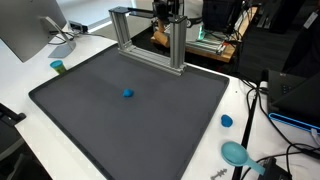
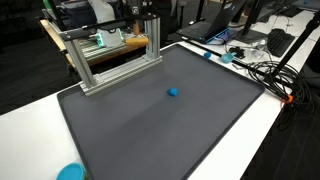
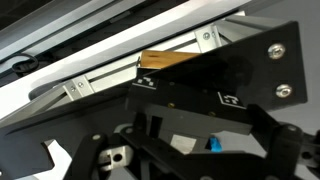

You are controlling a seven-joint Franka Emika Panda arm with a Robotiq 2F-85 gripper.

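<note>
In the wrist view my gripper is open, its dark fingertips spread apart over a black bar [image 3: 262,65] of the rack. A wooden block [image 3: 168,58] shows just past one fingertip, partly covered by the bar and finger; no grip on it is visible. From exterior view 1, the wooden block [image 1: 160,38] looks tilted at the metal rack [image 1: 150,58], below the dark arm parts. A small blue object [image 1: 127,93] lies by itself on the grey mat, well apart from the gripper. Exterior view 2 shows this blue object [image 2: 172,92] too.
The dark grey mat [image 1: 130,125] is mostly clear. A blue lid-like disc [image 1: 226,121] and a turquoise ladle-like item [image 1: 240,155] lie on the white table to its right. A blue-topped cup [image 1: 57,66] stands at the far left; loose cables [image 2: 278,72] run along one side.
</note>
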